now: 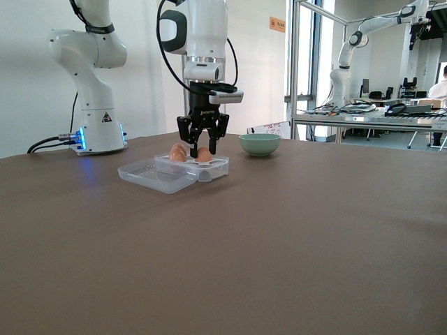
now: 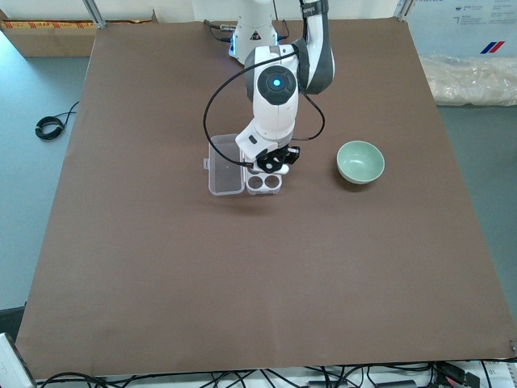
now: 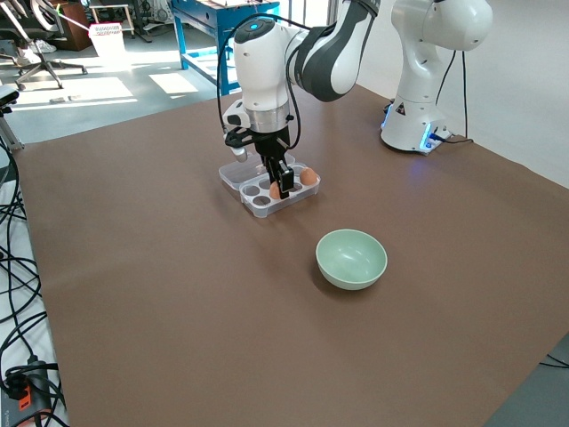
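My black gripper (image 1: 203, 148) is lowered over a clear plastic egg carton (image 2: 263, 184), its fingertips down among brown eggs (image 1: 177, 155) in the tray; in the right view an egg (image 3: 308, 177) sits beside the fingers. Whether the fingers hold an egg or stand open around one is unclear. The carton's empty lid (image 2: 225, 177) lies open flat beside the tray. A pale green bowl (image 2: 360, 162) stands apart on the brown table (image 2: 242, 283), empty. In the left view the wrist hides the gripper and part of the tray.
My white arm base (image 3: 409, 124) stands at the table's back, with cables. Black cables (image 3: 22, 294) run along one table edge. The front and middle of the table are clear.
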